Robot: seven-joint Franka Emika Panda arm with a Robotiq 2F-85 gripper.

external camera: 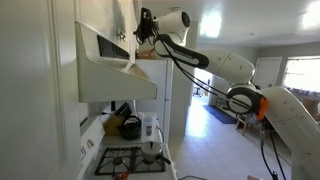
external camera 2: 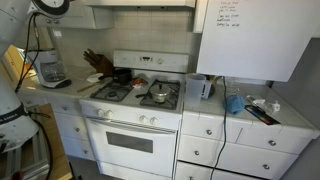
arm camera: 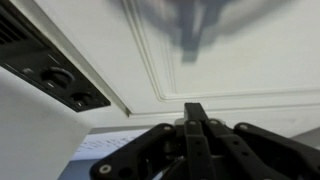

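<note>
My gripper (external camera: 139,38) is high up, close to the white cabinet and range hood (external camera: 112,82) above the stove. From the wrist view, the black gripper appears shut, and nothing shows between its fingers. A white panelled door (arm camera: 215,75) fills much of that view, with a blurred shadow across its upper part. Left of the door lies a black strip with round knobs (arm camera: 58,78). I cannot tell whether the fingertips touch the panel. In the second exterior view, the gripper itself is out of frame.
Below is the stove (external camera 2: 133,94) with a lidded pot (external camera 2: 159,92) on it. A knife block (external camera 2: 100,63) stands left, a clear pitcher (external camera 2: 194,89) right. A white board (external camera 2: 252,40) rises over the right counter. The floor in front is open.
</note>
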